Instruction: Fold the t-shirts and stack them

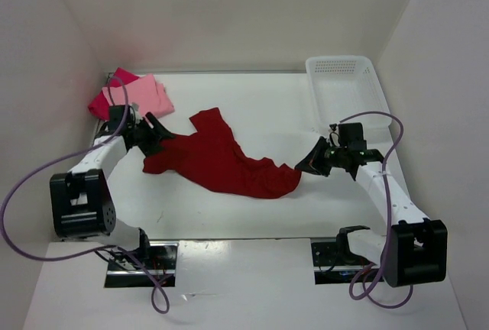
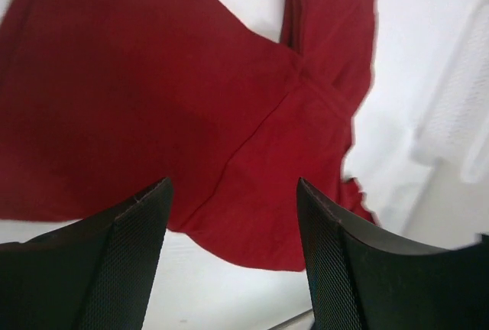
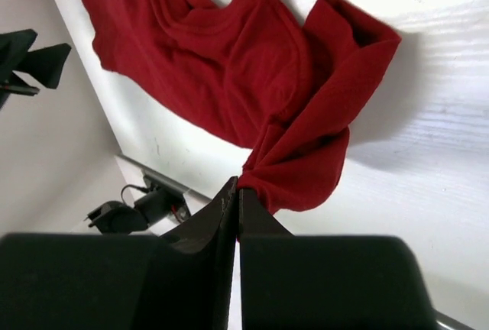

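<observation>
A dark red t-shirt (image 1: 221, 163) lies stretched and rumpled across the middle and left of the table. My right gripper (image 1: 299, 168) is shut on its right end; in the right wrist view the pinched cloth (image 3: 294, 173) comes out from between the fingertips. Over the shirt's left end is my left gripper (image 1: 158, 133), open, with red cloth (image 2: 137, 93) below its spread fingers and nothing seen gripped. At the back left corner lie folded shirts, a pink one (image 1: 145, 95) on top of a darker crimson one (image 1: 98, 106).
An empty white basket (image 1: 313, 89) stands at the back right. Bare table (image 1: 263, 116) shows behind the red shirt, and a clear strip (image 1: 229, 215) runs along the front edge.
</observation>
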